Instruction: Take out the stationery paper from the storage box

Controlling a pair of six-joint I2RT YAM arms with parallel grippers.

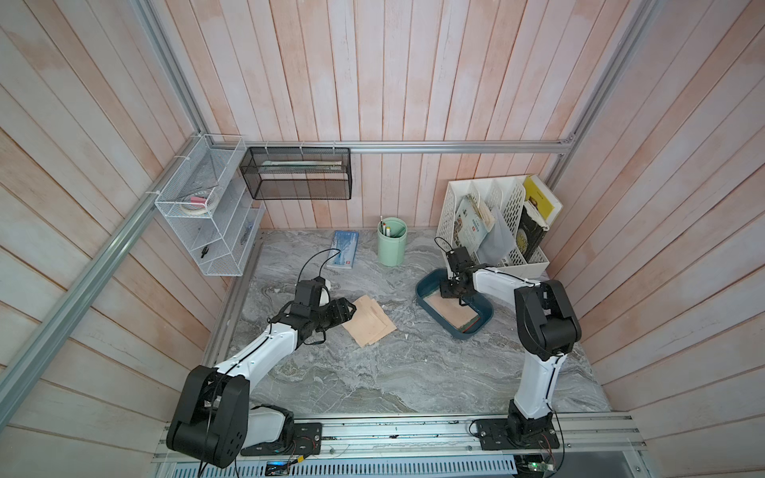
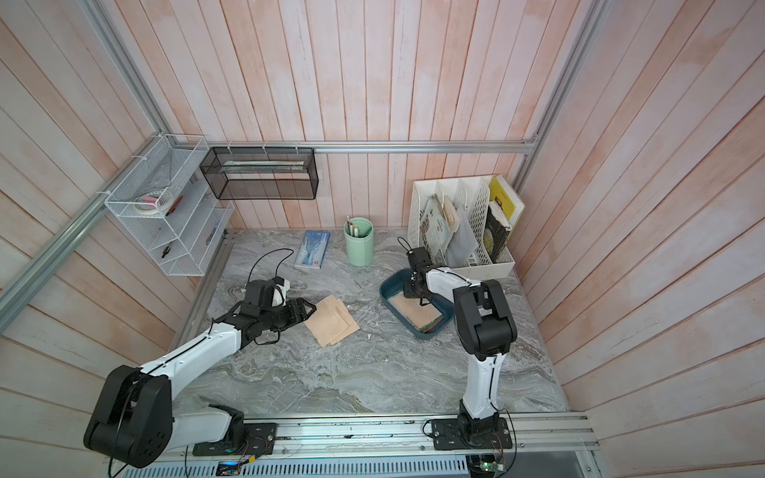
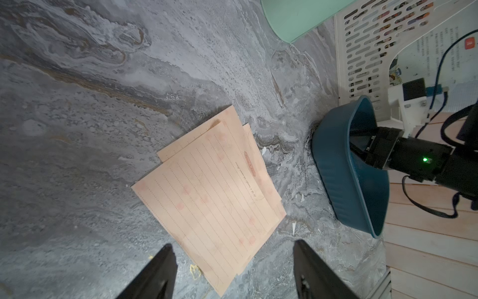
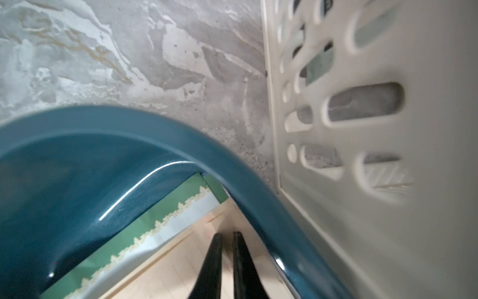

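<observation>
A dark teal box [image 1: 430,318] holds tan stationery paper [image 1: 450,310], with a green-edged sheet [image 4: 139,229] partly visible beneath. My right gripper is down inside the box on the tan paper near one wall, its fingertips a narrow gap apart; whether paper is pinched between them is unclear. Several more tan lined sheets [image 3: 204,199] lie overlapping on the marble table left of the box. My left gripper hangs over their edge, open, nothing between its fingers.
A white perforated file rack [image 2: 478,271] stands right behind the box. A mint pen cup [image 2: 360,248] and a blue booklet [image 2: 312,247] sit at the back. Wire baskets hang at left and back. The front table is fairly clear.
</observation>
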